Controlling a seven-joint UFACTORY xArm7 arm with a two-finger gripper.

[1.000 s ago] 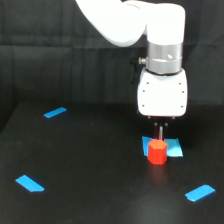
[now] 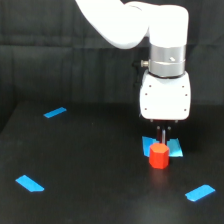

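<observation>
A small red block [image 2: 158, 156] with a many-sided front face is at the right of the dark table. Behind it lies a light-blue patch [image 2: 175, 148], partly covered by the block and the fingers. My gripper [image 2: 163, 137] points down from the white hand, its thin dark fingers just above and behind the block. The fingertips are too small and too hidden by the block to show whether they are apart or touching it.
Blue markers lie flat at the back left [image 2: 55, 112], front left [image 2: 29, 184] and front right [image 2: 200, 192]. The dark table between them is clear. A dark curtain [image 2: 60, 60] hangs behind.
The arm and hand have shifted slightly right and lower in the view. The red block also appears a little lower and to the right. The blue patch and markers have stayed put.
</observation>
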